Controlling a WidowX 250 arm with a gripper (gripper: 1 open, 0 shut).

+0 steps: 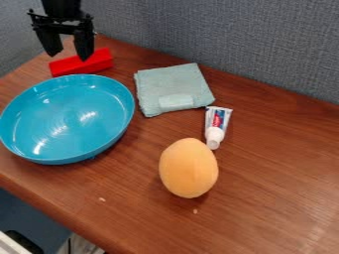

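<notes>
My black gripper point(63, 38) hangs at the top left, its two fingers apart, above a red block point(82, 63) lying on the wooden table. A blue plate point(66, 124) fills the left side. A folded grey-green cloth point(169, 81) lies to the right of the block, a toothpaste tube point(217, 126) below it, and an orange oval object point(188, 169) lies toward the front centre.
A grey padded wall point(252, 40) runs along the back of the table point(279, 189). The right side of the table is bare. The front left edge drops away at the lower left.
</notes>
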